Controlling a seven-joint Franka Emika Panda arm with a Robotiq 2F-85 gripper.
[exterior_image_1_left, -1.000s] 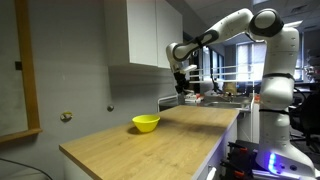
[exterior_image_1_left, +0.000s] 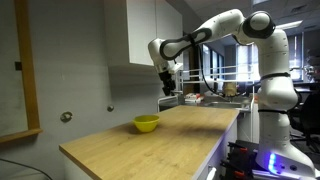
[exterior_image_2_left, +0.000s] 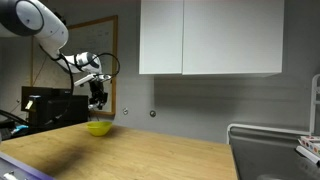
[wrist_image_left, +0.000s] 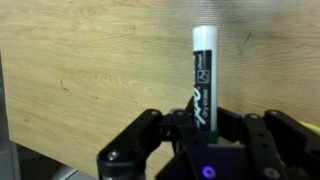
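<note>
A white marker (wrist_image_left: 205, 72) with dark lettering and a green end stands large in the wrist view. My gripper is shut on it near the green end, and the marker's white end points toward the top of the wrist view. In exterior view 1 the gripper (exterior_image_1_left: 167, 91) hangs above the table, to the right of a yellow bowl (exterior_image_1_left: 147, 123). From exterior view 2, the gripper (exterior_image_2_left: 97, 103) shows above the bowl (exterior_image_2_left: 99, 128); the marker is too small to make out there. Only a yellow sliver of bowl (wrist_image_left: 314, 143) enters the wrist view's right edge.
The wooden table (exterior_image_1_left: 140, 150) is largely bare around the bowl. White cupboards (exterior_image_2_left: 210, 40) hang on the wall above it. A wire rack (exterior_image_1_left: 178, 99) and a sink area (exterior_image_1_left: 228, 95) lie behind the table on the right.
My arm has swung left in exterior view 1, bringing the gripper closer to the bowl. The bowl has stayed where it was.
</note>
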